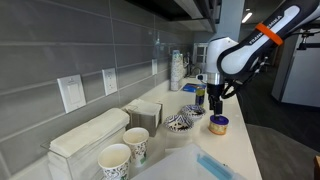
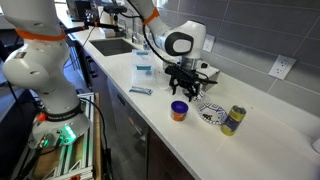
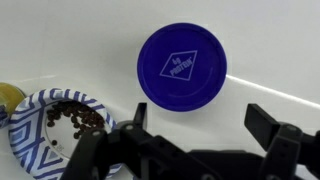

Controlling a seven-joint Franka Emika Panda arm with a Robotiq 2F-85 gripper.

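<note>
A short can with a round blue lid [image 3: 182, 67] sits upright on the white counter; in exterior view 2 the can [image 2: 179, 112] looks red-sided. My gripper stands open, its two fingers wide apart with only counter between them. The can's lid lies ahead of the fingertips in the wrist view. Seen from exterior view 1, the gripper [image 1: 222, 93] hangs above the can [image 1: 218, 125], apart from it. A blue-and-white striped dish [image 3: 28, 137] with dark brown beans or pellets lies to the left in the wrist view.
A tall yellow can [image 2: 233, 121] stands beyond the dish [image 2: 212, 106]. Patterned paper cups [image 1: 114, 158], a cream box [image 1: 90, 138] and a pale blue item [image 1: 214, 167] lie nearer exterior view 1. Front counter space is clear.
</note>
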